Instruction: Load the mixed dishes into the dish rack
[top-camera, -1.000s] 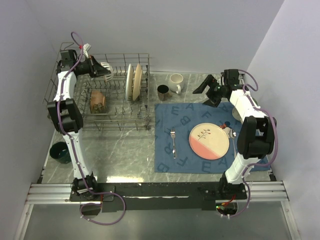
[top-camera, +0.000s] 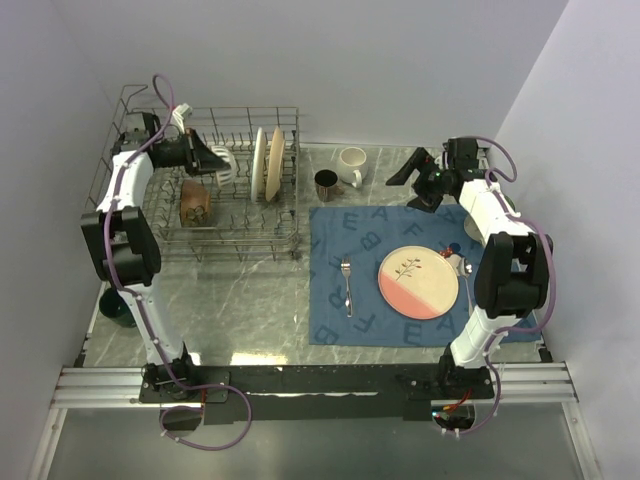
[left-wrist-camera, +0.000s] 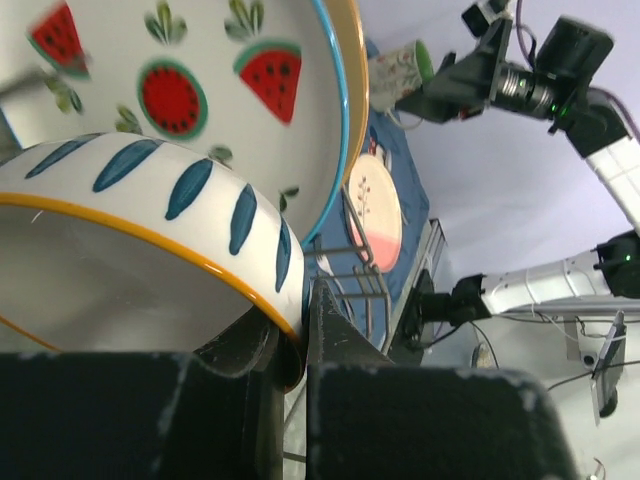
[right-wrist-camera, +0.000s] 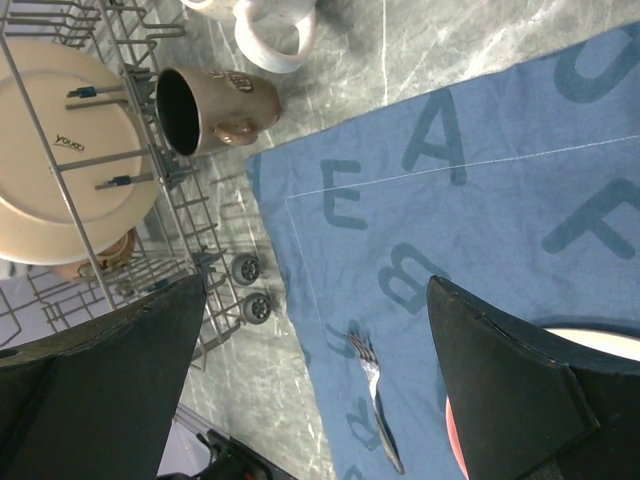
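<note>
Over the dish rack (top-camera: 225, 243), my left gripper (top-camera: 212, 163) is shut on the rim of a white bowl (left-wrist-camera: 180, 195) with blue leaf strokes and an orange edge. The bowl is tilted on its side, left of two plates standing upright in the rack. The left plate (left-wrist-camera: 215, 75) carries watermelon prints; a tan plate (top-camera: 274, 165) stands to the right of it. A brown dish (top-camera: 195, 203) sits in the rack's left part. My right gripper (top-camera: 428, 182) hangs open above the cloth's back edge, nothing between its fingers. Whether the bowl touches the rack I cannot tell.
A brown mug (right-wrist-camera: 222, 108) and a white mug (top-camera: 351, 166) stand right of the rack. On the blue cloth (top-camera: 345, 225) lie a fork (top-camera: 347, 287), a pink-and-cream plate (top-camera: 418, 283) and a spoon (top-camera: 465, 268). A dark bowl (top-camera: 116, 306) sits front left.
The right arm and the other dishes look unmoved.
</note>
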